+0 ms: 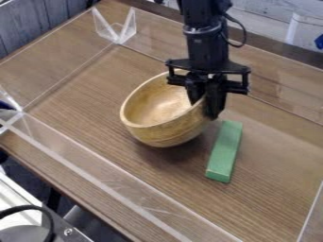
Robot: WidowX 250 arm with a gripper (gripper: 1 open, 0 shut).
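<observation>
A tan wooden bowl (151, 123) is tilted, its right rim raised under my black gripper (205, 93), which is shut on that rim. The bowl's left side sits low, near the tabletop. To the right of the bowl a long green block (224, 154) lies on the wooden table.
The wooden table (89, 170) is mostly clear at left and front. A white angular holder (115, 28) stands at the back left. A white panel is at the back right, and a black round object with cable (25, 227) is at the lower left corner.
</observation>
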